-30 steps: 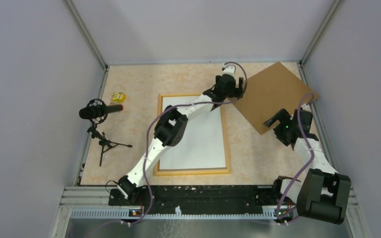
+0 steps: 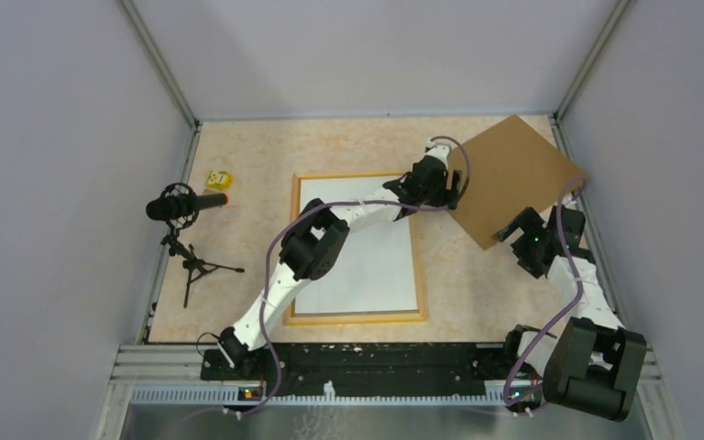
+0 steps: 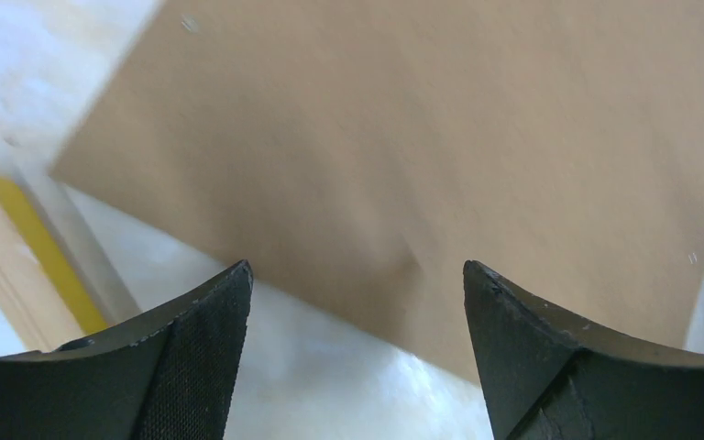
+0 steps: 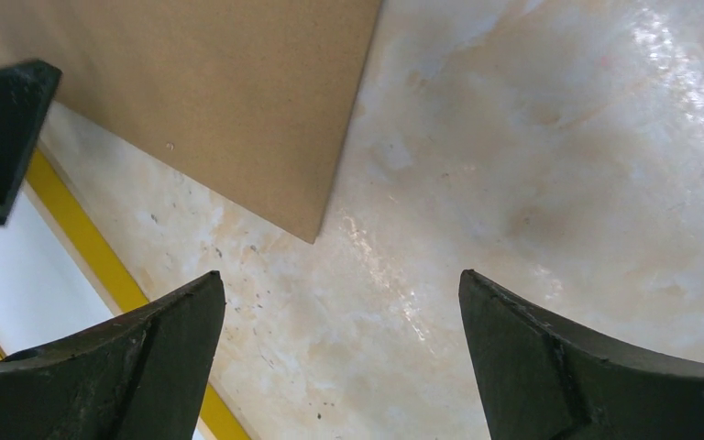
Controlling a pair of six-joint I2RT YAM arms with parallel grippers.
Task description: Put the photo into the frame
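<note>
A yellow-edged wooden frame (image 2: 357,319) lies flat on the table, with a plain white surface (image 2: 362,275) filling it. To its right is a large brown board (image 2: 513,174), turned at an angle to it; I cannot tell which sheet is the photo. My left gripper (image 2: 456,186) is open at the board's left edge, above the gap beside the frame. In the left wrist view, the brown board (image 3: 403,165) spreads beyond the parted fingertips. My right gripper (image 2: 514,254), also open, hovers by the board's lower corner, and only bare table shows between its fingers.
A black microphone on a tripod (image 2: 192,261) and a small yellow item (image 2: 219,180) stand at the left. The board's right corner reaches the right wall (image 2: 669,165). Free table lies between frame and board, toward the front.
My right gripper has moved slightly right and frontward. Frame and board look unmoved.
</note>
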